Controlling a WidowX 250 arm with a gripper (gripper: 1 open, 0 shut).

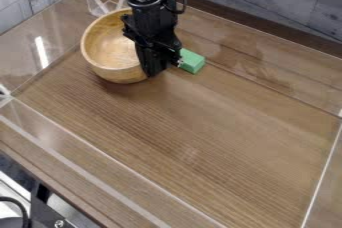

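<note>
My gripper [152, 60] hangs down at the right edge of a tan round bowl [107, 42], low and shut; whether anything is between its fingers cannot be made out. The bowl sits on the wooden table at the upper left. A small green block [190, 62] lies just to the right of the gripper, partly behind it.
The wooden table top [201, 152] is clear across the middle, front and right. A wall runs along the back right, and dark cables [11, 212] show beyond the table's lower-left edge.
</note>
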